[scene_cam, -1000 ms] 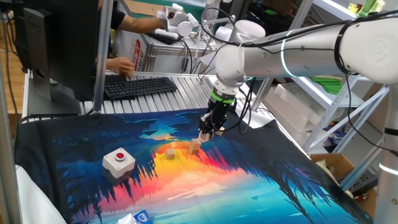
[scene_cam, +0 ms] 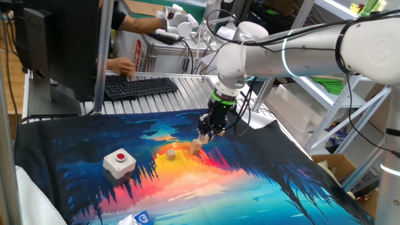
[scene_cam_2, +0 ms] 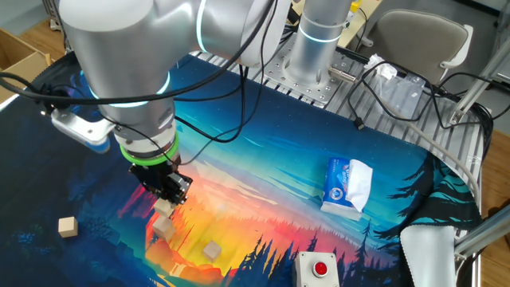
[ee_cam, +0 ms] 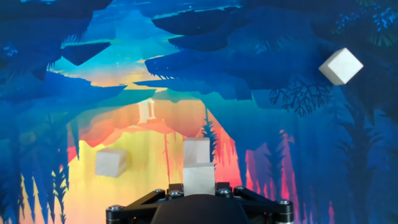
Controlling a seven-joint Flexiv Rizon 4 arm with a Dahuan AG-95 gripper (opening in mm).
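Note:
My gripper is shut on a pale wooden cube, which shows between its fingers at the bottom of the wrist view. Just past the held cube stands another block; in exterior view 1 this block looks taller than a single cube, and I cannot tell whether it is a stack. From exterior view 2, the held cube appears close beside that block; whether they touch is unclear. A loose cube lies to the left in the wrist view, and a further cube lies far right.
A box with a red button and a tissue pack sit on the printed cloth. Behind the cloth are a keyboard and a monitor. A person's hand rests near the keyboard. Much of the cloth is bare.
My gripper has shifted only slightly, with the cube still in it. The far cube, visible behind the gripper in exterior view 1 before, is now largely hidden there. The other blocks stay put.

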